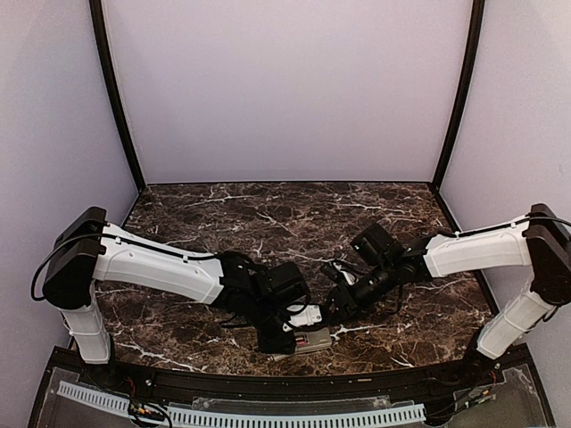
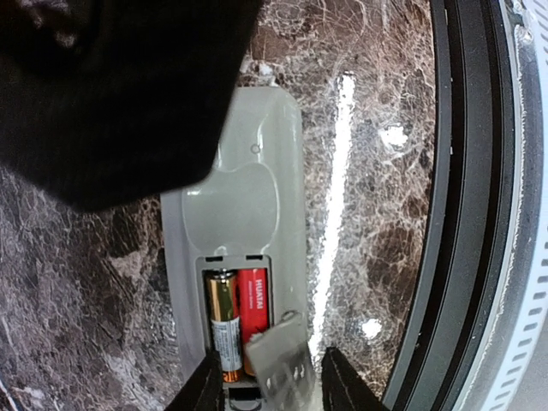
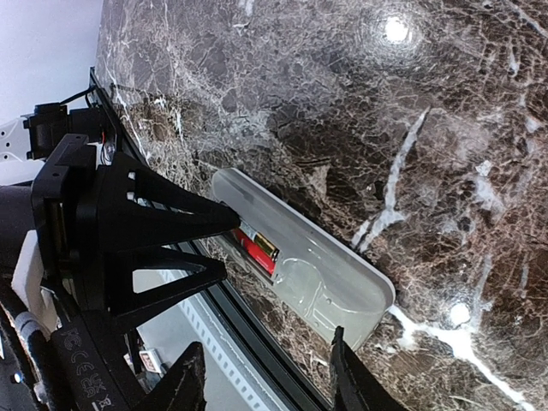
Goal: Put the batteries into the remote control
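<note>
The grey remote control (image 2: 287, 205) lies back up with its battery compartment uncovered. Inside, side by side, are a red battery (image 2: 254, 300) and a gold-and-silver battery (image 2: 224, 321). A small grey battery cover (image 2: 287, 360) sits tilted over the compartment's lower end, between the fingers of my left gripper. Those fingers stand apart, with a gap beside the cover; its lower end is out of view. In the right wrist view, the left fingertips (image 3: 224, 224) reach over the compartment. My right gripper is open and empty near the remote's other end.
The dark marbled table (image 1: 294, 214) is clear behind the arms. Close by the remote runs the table's black front edge (image 1: 268, 379), with a white slotted strip (image 1: 294, 417) beyond it. Both arms sit close together around the remote.
</note>
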